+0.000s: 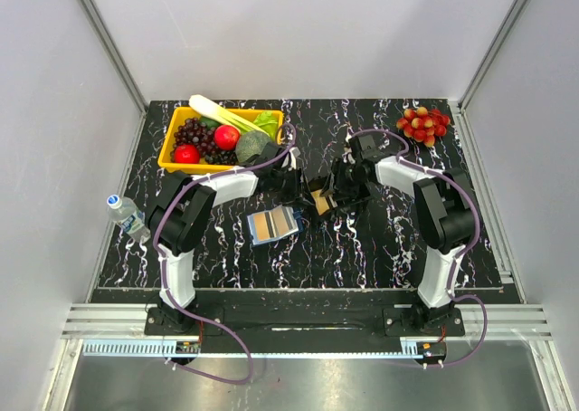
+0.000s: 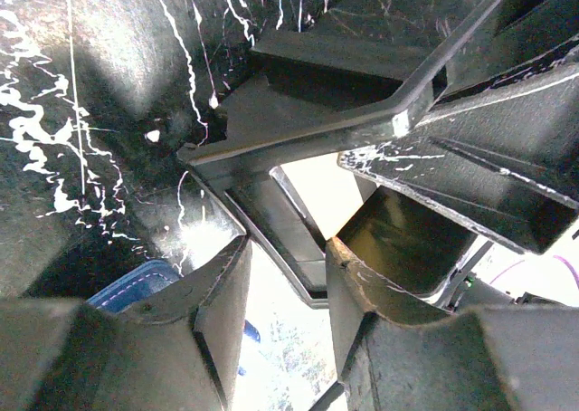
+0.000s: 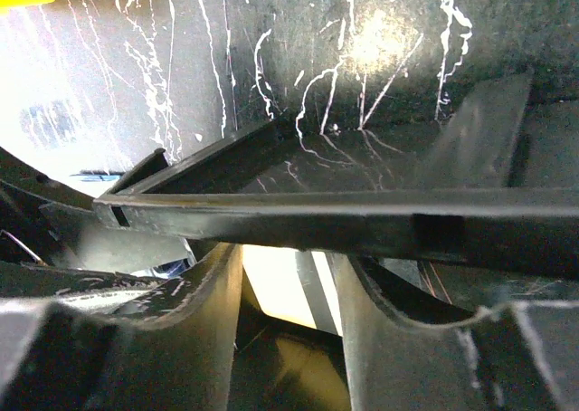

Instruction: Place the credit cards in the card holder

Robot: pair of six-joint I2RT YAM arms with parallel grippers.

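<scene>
A black card holder [image 1: 333, 203] sits between my two grippers at the table's centre, with a tan card showing in it. In the left wrist view my left gripper has its fingertips at the holder's frame [image 2: 298, 130]; whether it grips is unclear. In the right wrist view my right gripper is over a pale card with a dark stripe [image 3: 289, 284], below the holder's black bar [image 3: 344, 214]; its grip is unclear too. A blue-edged tray of cards [image 1: 271, 224] lies just left and in front of the holder.
A yellow basket of produce [image 1: 185, 167] is at back left, a bunch of red fruit [image 1: 422, 124] at back right, a water bottle [image 1: 128, 218] at the left. The front of the table [image 1: 362, 266] is clear.
</scene>
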